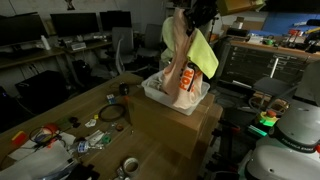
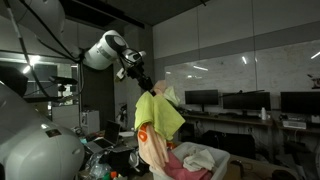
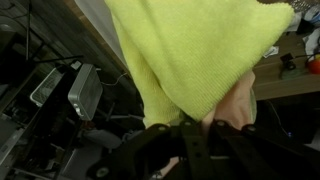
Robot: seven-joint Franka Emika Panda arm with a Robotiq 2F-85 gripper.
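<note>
Raised high over the white bin (image 1: 157,94), my gripper (image 2: 148,90) is shut on a bunch of cloths. A yellow-green cloth (image 2: 160,117) drapes from the fingers. A pink cloth (image 2: 152,148) hangs below and beside it, with an orange-red patch showing. In the first exterior view the pink cloth (image 1: 177,72) reaches down to the bin. Close up in the wrist view, the yellow-green cloth (image 3: 195,55) spreads wide, with pink cloth (image 3: 236,106) bunched at the fingers. Other pale cloth (image 2: 198,158) lies inside the bin. The cloths hide most of the fingertips.
The bin stands on a cardboard box (image 1: 165,128). To its left, a wooden table (image 1: 100,100) carries cables, tape rolls and tools. Office chairs and desks with monitors (image 2: 243,101) are behind.
</note>
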